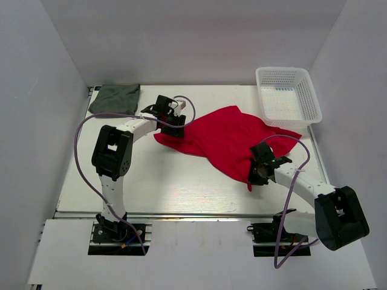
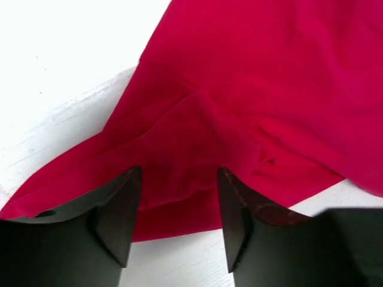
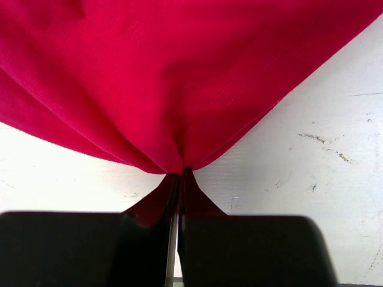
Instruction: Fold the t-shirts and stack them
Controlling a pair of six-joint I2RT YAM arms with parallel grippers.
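Note:
A red t-shirt (image 1: pixel 227 136) lies spread unevenly across the middle and right of the white table. Over its left end hovers my left gripper, part open, with the red cloth (image 2: pixel 173 143) showing beneath and between its fingers; no grip on it can be seen. My right gripper is shut on the shirt's near edge, where the red fabric (image 3: pixel 185 107) gathers into creases at the fingertips. A dark green folded t-shirt (image 1: pixel 115 100) rests at the table's back left corner.
A white plastic basket (image 1: pixel 288 96) stands at the back right, close to the red shirt's far side. Bare table (image 1: pixel 163 187) lies at the front middle and front left. The wall rises behind the table.

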